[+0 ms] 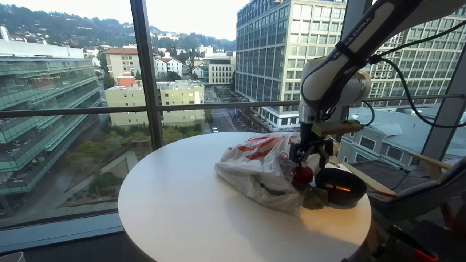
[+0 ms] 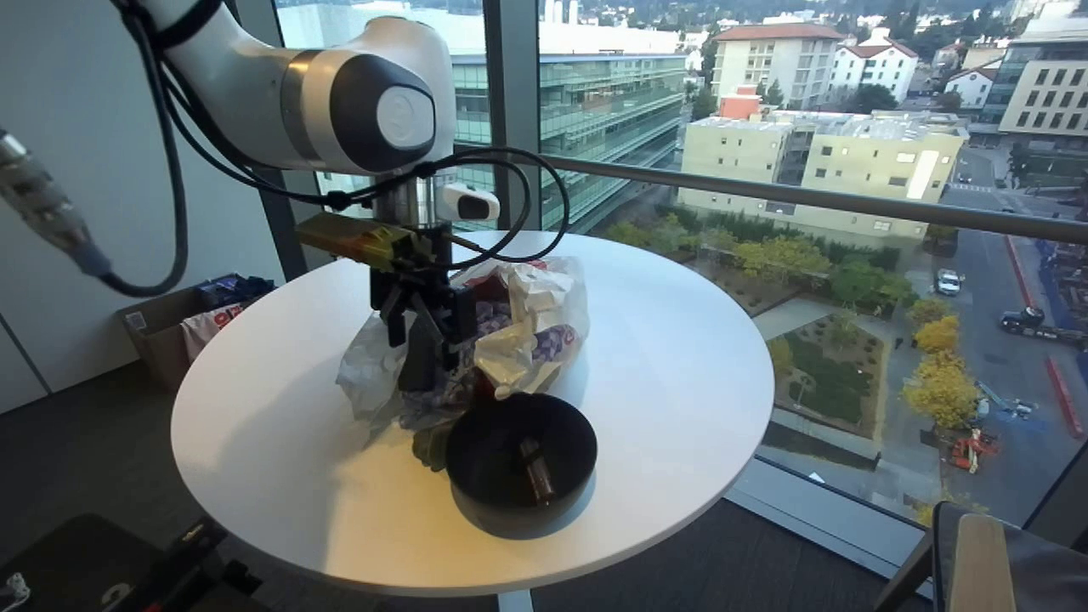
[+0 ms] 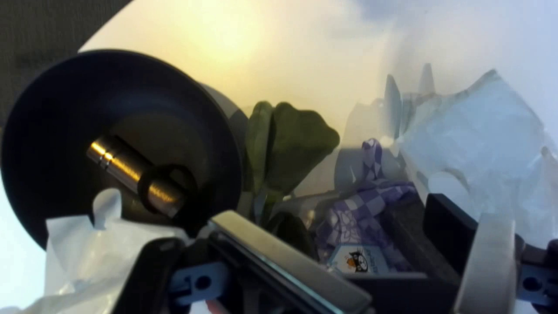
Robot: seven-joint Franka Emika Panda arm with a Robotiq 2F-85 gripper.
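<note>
My gripper (image 2: 423, 377) is open and pointing down at the mouth of a white plastic bag (image 1: 253, 174) with red stripes. A round red item (image 1: 302, 174) lies at the bag's opening, beside or just below my fingers in exterior view 1. Purple checkered cloth (image 3: 361, 214) with a small cat label shows inside the bag, in front of my spread fingers in the wrist view. Beside the bag stands a black bowl (image 2: 479, 495) holding a metallic cylinder (image 3: 133, 172). A green leaf-shaped item (image 3: 295, 144) rests between bowl and bag. Whether my fingers touch anything cannot be told.
The round white table (image 1: 174, 209) is clear on its left and front in exterior view 1. A chair (image 1: 402, 179) stands close to the table's right side. Windows and a rail (image 2: 816, 194) lie beyond the table.
</note>
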